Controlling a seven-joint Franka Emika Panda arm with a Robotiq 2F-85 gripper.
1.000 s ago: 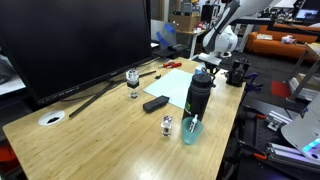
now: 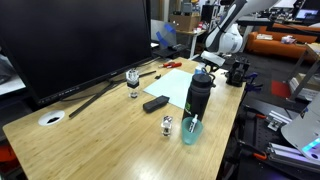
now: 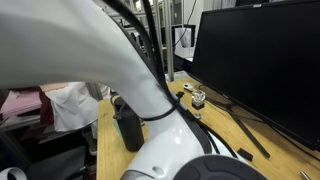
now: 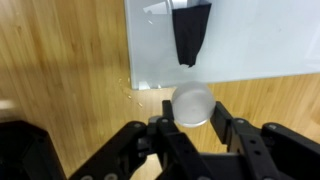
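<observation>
In the wrist view my gripper is shut on a round, pale-topped object (image 4: 193, 102), seen from above between the dark fingers. Its lower part is hidden. A whitish sheet (image 4: 250, 55) lies on the wooden table just past it, with a black item (image 4: 190, 30) on it. In the first exterior view the white arm (image 2: 223, 42) reaches over the far end of the table. The gripper there is too small to make out clearly.
A black bottle (image 2: 198, 100), a teal cup (image 2: 192, 134) and a small silver-white object (image 2: 167, 126) stand toward the front. A black case (image 2: 155, 103) lies mid-table near a large monitor (image 2: 75, 45). The left part of the table (image 2: 80, 145) is clear.
The arm at the far end of the table has shifted slightly. The objects on the table stand where they were.
</observation>
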